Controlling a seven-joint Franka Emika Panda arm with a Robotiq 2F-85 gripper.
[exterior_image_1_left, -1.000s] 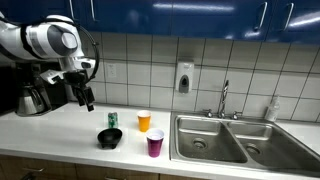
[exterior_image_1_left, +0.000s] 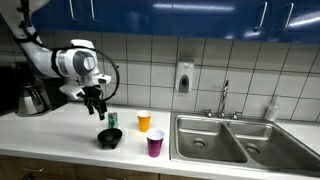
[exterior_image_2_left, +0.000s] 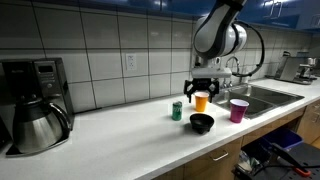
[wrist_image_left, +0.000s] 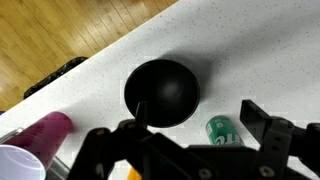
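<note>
A black bowl (wrist_image_left: 162, 92) sits on the white counter, empty, in the middle of the wrist view. My gripper (exterior_image_1_left: 97, 112) hangs above the counter by the bowl, its fingers open with nothing between them; its dark fingers (wrist_image_left: 268, 127) show along the bottom of the wrist view. Beside the bowl stands a green can (exterior_image_2_left: 177, 111). An orange cup (exterior_image_1_left: 144, 121) and a purple cup (exterior_image_1_left: 155, 143) are on the counter between the bowl and the sink.
A double steel sink (exterior_image_1_left: 235, 142) with a faucet (exterior_image_1_left: 223, 98) lies to the right of the cups. A coffee maker (exterior_image_2_left: 42, 108) stands at the other end. Between the coffee maker and the can, the counter is bare.
In exterior view 1 the arm has moved to the right and my gripper has come lower, closer to the bowl and can. The objects on the counter have stayed put.
</note>
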